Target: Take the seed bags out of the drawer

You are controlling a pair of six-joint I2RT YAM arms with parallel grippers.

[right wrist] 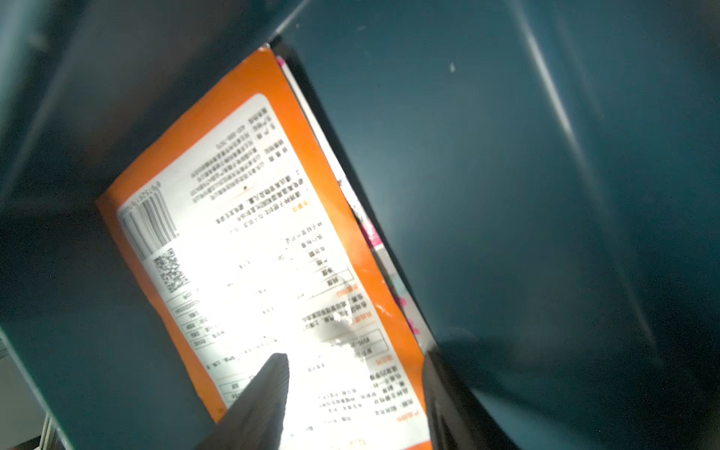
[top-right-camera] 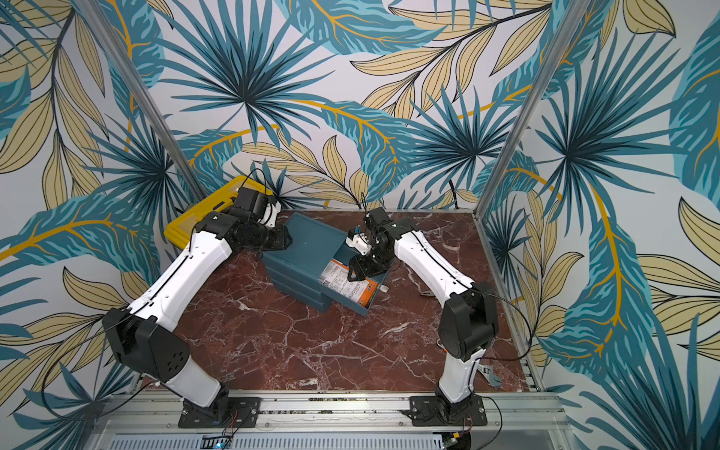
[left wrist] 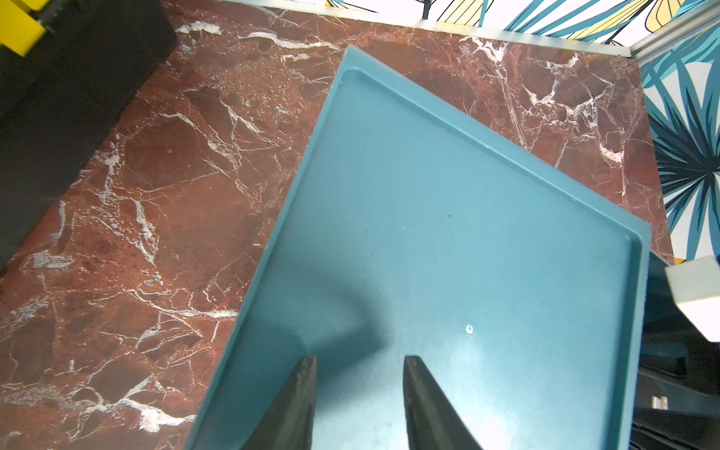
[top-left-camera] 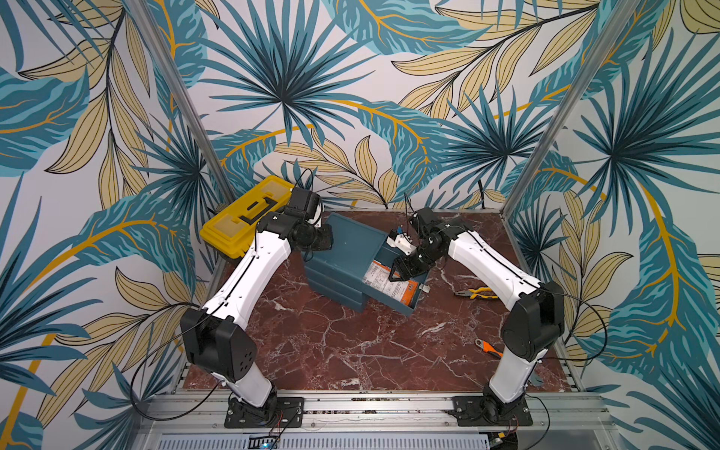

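Note:
A teal drawer unit [top-left-camera: 330,277] stands mid-table with its drawer [top-left-camera: 408,303] pulled out to the right. In it lies an orange-and-white seed bag [right wrist: 255,247] [top-left-camera: 382,281], with a pink-printed edge [right wrist: 371,232] beneath it. My right gripper is inside the drawer, its open fingers over the bag's near part; whether they touch it cannot be told. My left gripper is over the unit's top [left wrist: 450,262] near its left side, open with nothing between its fingers.
A yellow toolbox [top-left-camera: 232,225] stands at the back left. Yellow pliers [top-left-camera: 476,292] and an orange-handled tool [top-left-camera: 487,346] lie on the right. The front middle of the table is clear.

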